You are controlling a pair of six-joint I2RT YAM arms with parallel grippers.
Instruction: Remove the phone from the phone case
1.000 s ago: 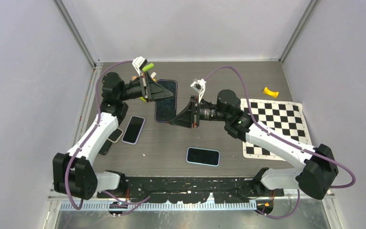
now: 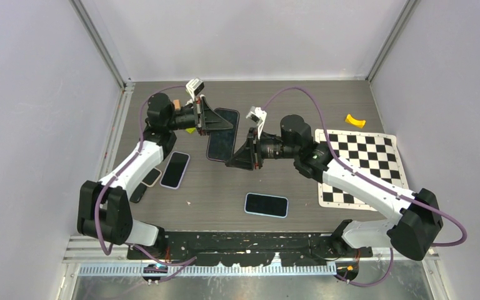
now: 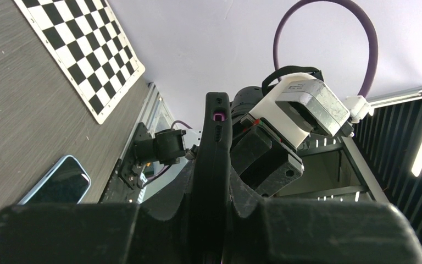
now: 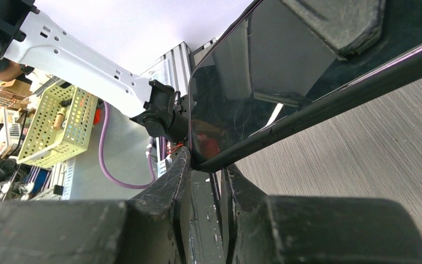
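A dark phone (image 2: 222,142) in a black case hangs above the table, screen up, between the two arms. In the left wrist view the black case (image 3: 211,159) is seen edge-on, with my left gripper shut around it. One rounded corner of the case (image 4: 291,124) lies between the tips of my right gripper. Its fingers stand about one phone's thickness apart there, a finger against each side. The phone still sits inside the case along the edge that shows; the rest of the rim is out of sight.
A second phone (image 2: 266,205) lies on the front middle of the table. Another, lilac-edged phone (image 2: 175,170) and smaller ones lie at the left. A checkered board (image 2: 362,167) covers the right side, with a yellow piece (image 2: 355,121) behind it.
The left arm has shifted slightly right and toward the front, and the cased phone has moved a little right with it. The right gripper has edged slightly right.
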